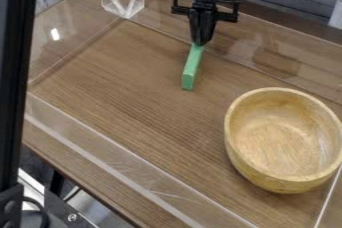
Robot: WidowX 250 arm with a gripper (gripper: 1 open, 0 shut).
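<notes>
My dark gripper (202,34) is at the top centre, pointing down, its fingertips at the far end of a green bar (193,68) lying lengthwise on the wooden table (120,122). The fingers look closed together; whether anything is between them cannot be seen clearly.
A round wooden bowl (282,142) sits at the right front. A clear plastic object (123,0) stands at the back left. The left and middle of the table are otherwise free. Dark cables run along the left edge.
</notes>
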